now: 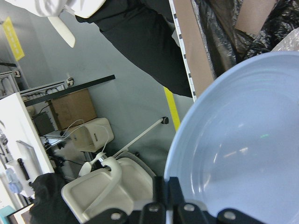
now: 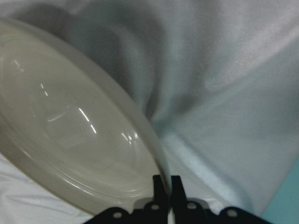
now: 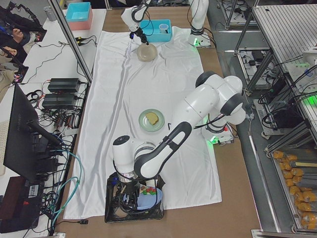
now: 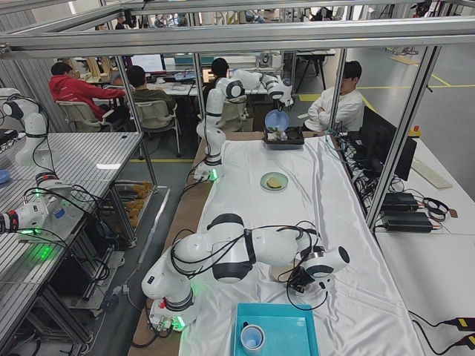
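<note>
My left gripper is shut on the rim of a light blue plate (image 1: 243, 135), tilted over the black crate (image 3: 111, 210) at the near end of the cloth. My right gripper is shut on the rim of a beige dish (image 2: 74, 121), at the far end of the cloth in the camera left view (image 3: 147, 54), beside the turquoise tray (image 4: 293, 326). A green plate (image 3: 143, 122) with a yellow item (image 3: 152, 118) lies mid-cloth.
The white cloth (image 3: 119, 84) is mostly clear around the green plate. A cup (image 4: 252, 337) stands in the turquoise tray. A monitor (image 3: 25, 144) and cables line the left side in the camera left view.
</note>
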